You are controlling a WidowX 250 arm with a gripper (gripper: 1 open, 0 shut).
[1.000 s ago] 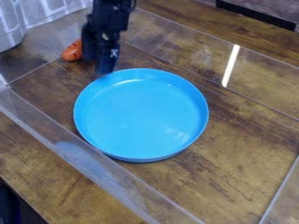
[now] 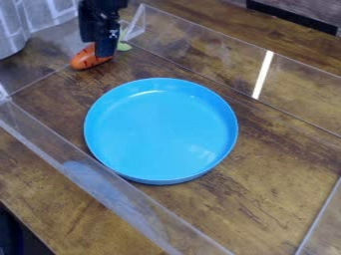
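The dark gripper (image 2: 104, 45) hangs at the top left, over an orange carrot (image 2: 88, 59) with a pale green top lying on the wooden table. Its fingertips are just beside and above the carrot; whether they touch it cannot be told. The gripper is open. A large light blue plate (image 2: 162, 164) occupies the middle, in front of and right of the carrot.
Clear plastic walls run along the left and right of the wooden surface (image 2: 266, 159). A pale crumpled material (image 2: 16, 25) is at the top left corner. Bare wood surrounds the plate on the right and below.
Over the last second the gripper has moved away from above the plate's upper left edge, up and left to the carrot. The plate has stayed in place.
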